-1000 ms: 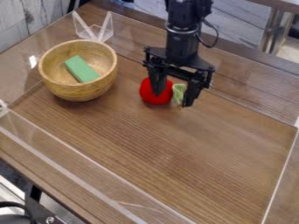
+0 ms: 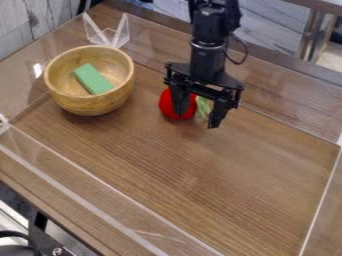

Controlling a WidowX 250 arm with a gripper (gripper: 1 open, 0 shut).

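Note:
My black gripper (image 2: 203,90) stands open near the middle of the table, low over a red round object (image 2: 175,104), which it partly covers. A pale green item (image 2: 207,112) lies just right of the red one, also partly hidden by the gripper. Whether the fingers touch either is unclear.
A wooden bowl (image 2: 104,102) at the left holds a green block (image 2: 91,79). A clear plastic object (image 2: 111,30) is at the back left by the wall. The front and right of the wooden table (image 2: 201,190) are clear.
The gripper has shifted slightly over the red and green objects, covering more of the red one. The bowl and its block have not moved.

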